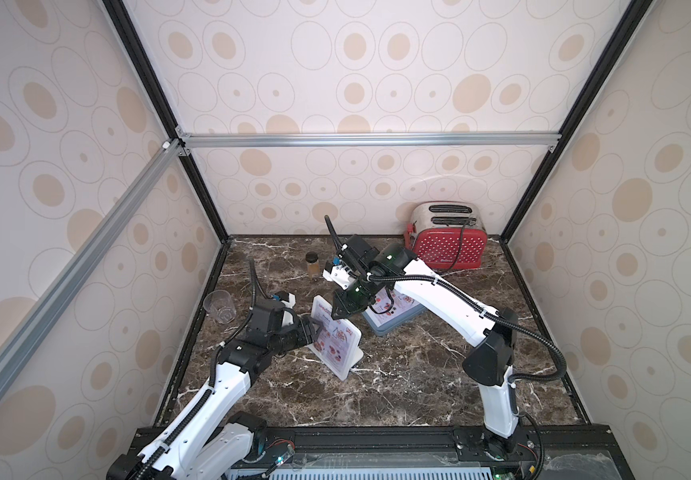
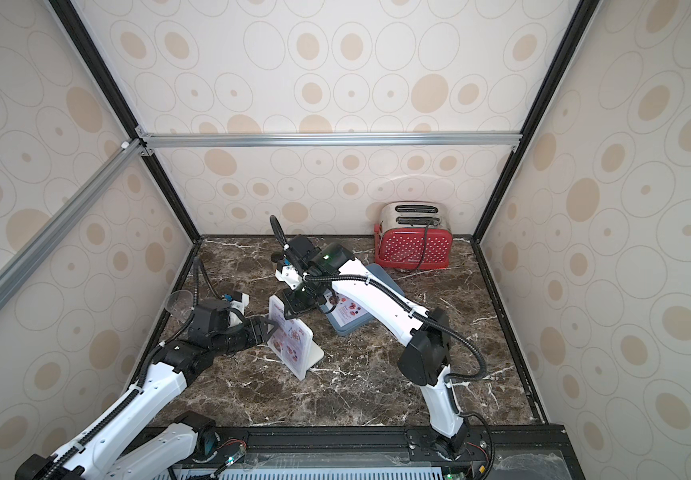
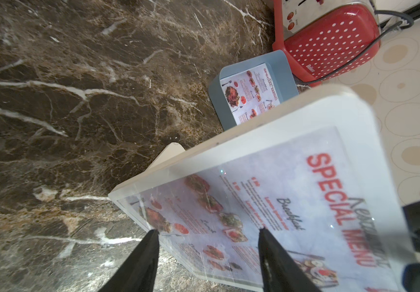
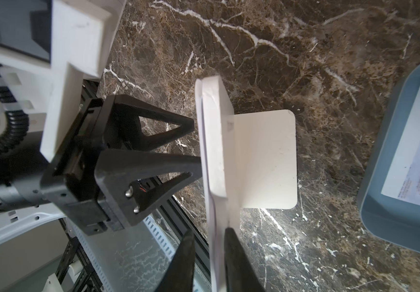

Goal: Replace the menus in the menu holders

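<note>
A white menu holder stands upright on its base, with a printed menu in its face. In the right wrist view my right gripper is part open, the holder's narrow edge running between its fingers. My left gripper meets the holder's printed face from the left. Its fingertips look apart, and whether they pinch anything is hidden. A blue-grey tray behind holds another menu sheet, partly covered by my right arm in the top views.
A red toaster with a black cord stands at the back right. A clear cup is at the left edge and a small brown jar at the back. The counter's front right is free.
</note>
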